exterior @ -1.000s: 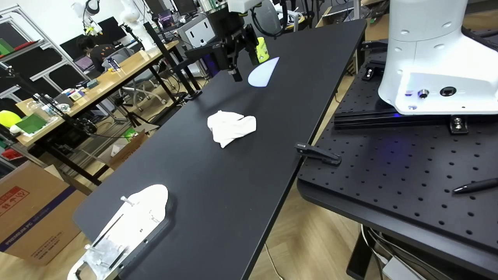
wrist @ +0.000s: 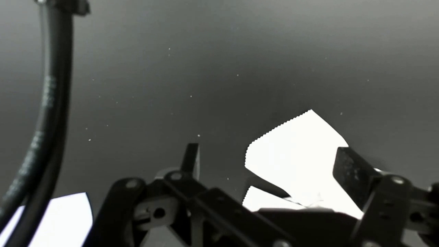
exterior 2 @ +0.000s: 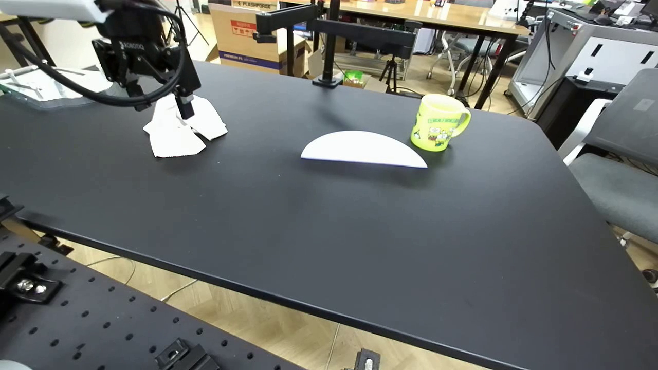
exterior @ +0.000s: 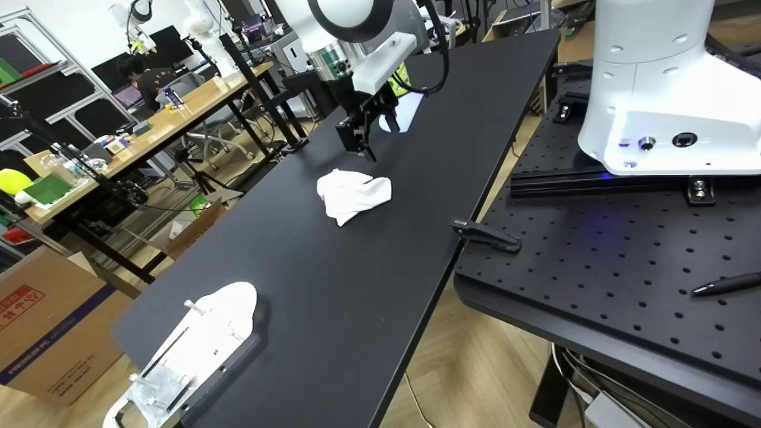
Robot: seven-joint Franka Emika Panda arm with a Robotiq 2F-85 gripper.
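Observation:
A crumpled white cloth or paper piece lies on the black table, with a zigzag-cut edge showing in the wrist view. My gripper is open above it, its fingers spread apart with nothing held between them. In the wrist view the white piece reaches under the right-hand finger, and the gripper's body hides its lower part. From the second exterior side, the gripper hangs over the white piece, covering some of its far portion; contact cannot be judged.
A flat white half-round sheet rests beside a yellow-green mug. A white slotted board with metal posts occupies one end of the table. A black clamp sits at the near edge. Much of the tabletop is bare.
My gripper has moved from near the mug and half-round sheet toward the crumpled white piece, and lower. The white piece itself has not moved.

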